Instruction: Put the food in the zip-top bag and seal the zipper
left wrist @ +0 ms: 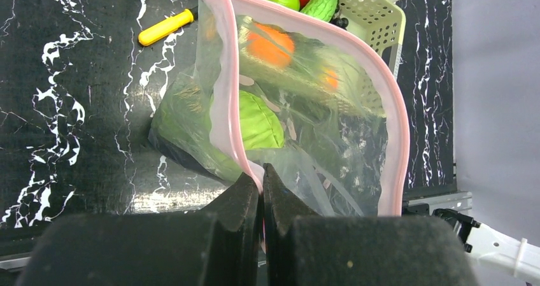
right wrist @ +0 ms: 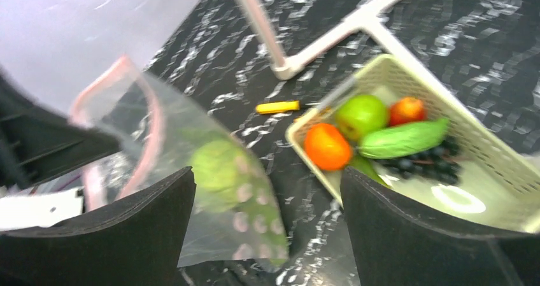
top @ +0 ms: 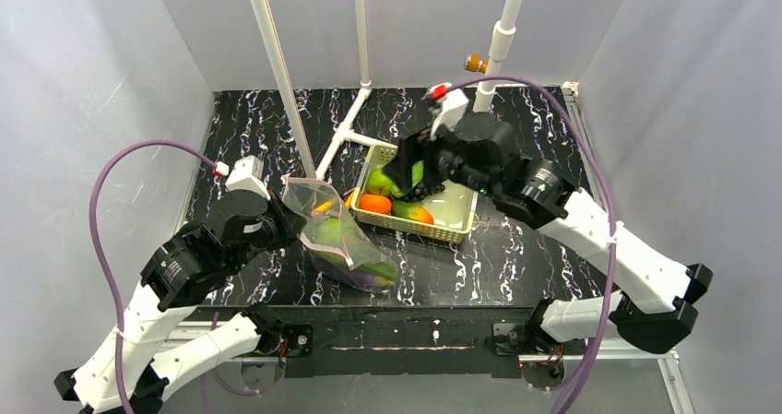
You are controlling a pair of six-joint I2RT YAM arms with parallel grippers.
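The clear zip top bag (top: 369,266) with its pink-edged mouth (left wrist: 396,127) stands on the table left of centre. Inside, a round green food item (left wrist: 260,123) shows through the film, along with something darker and longer. My left gripper is shut on one side of the bag's rim. The opposite rim hangs free, so the mouth gapes. Over the food basket (top: 454,216) hangs my right gripper (top: 398,182); its fingers (right wrist: 407,235) are spread with nothing between them. In the basket are a green fruit (right wrist: 362,116), an orange (right wrist: 327,146), a green vegetable (right wrist: 404,139) and dark grapes (right wrist: 433,165).
A yellow-handled tool (left wrist: 165,30) lies behind the bag, left of the basket. White pipes (top: 343,135) rise from the table's back. Bare marbled table (top: 516,266) lies to the basket's right and front.
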